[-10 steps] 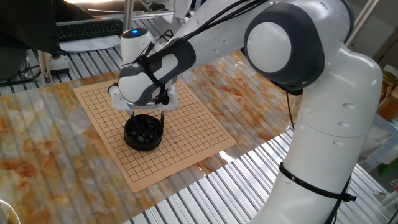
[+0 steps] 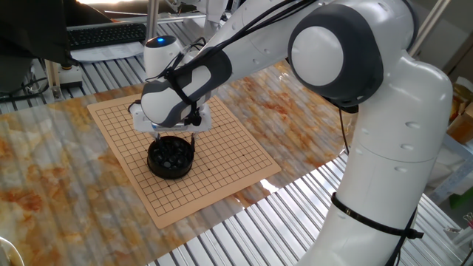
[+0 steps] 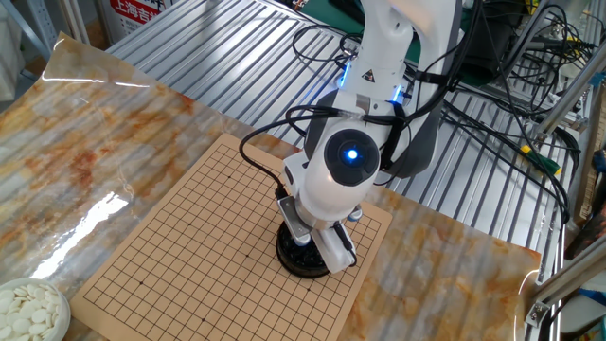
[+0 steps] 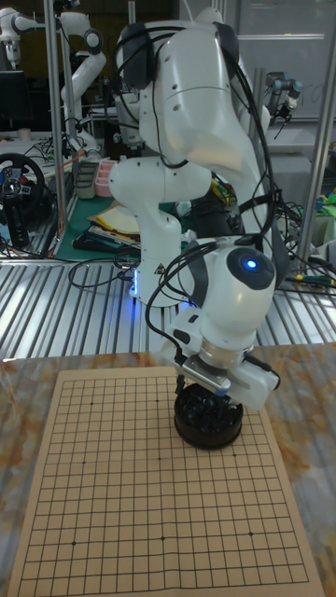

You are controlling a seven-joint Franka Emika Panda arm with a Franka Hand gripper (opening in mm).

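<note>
A round black bowl [image 2: 171,167] holding several dark, glossy pieces stands upright on the tan grid board [image 2: 229,159]. My gripper [image 2: 175,139] points down over the bowl's back part. Its fingers [image 2: 194,140] are spread wide, near opposite sides of the rim, so it looks open. Whether either finger touches the bowl cannot be told. From overhead, the hand covers much of the bowl [image 3: 290,258], and the fingertips are hidden. The bowl [image 4: 207,430] rests on the right half of the board in the third view, with the hand just above its rim.
A white bowl of several white pieces [image 3: 33,311] stands left of the board. Around the board, the marbled table [image 2: 52,177] is mostly clear. Ridged metal decking [image 3: 227,62] borders it, and a keyboard [image 2: 107,35] lies at the back.
My hand has come down very slightly towards the black bowl over the last second. The bowl and board have not moved.
</note>
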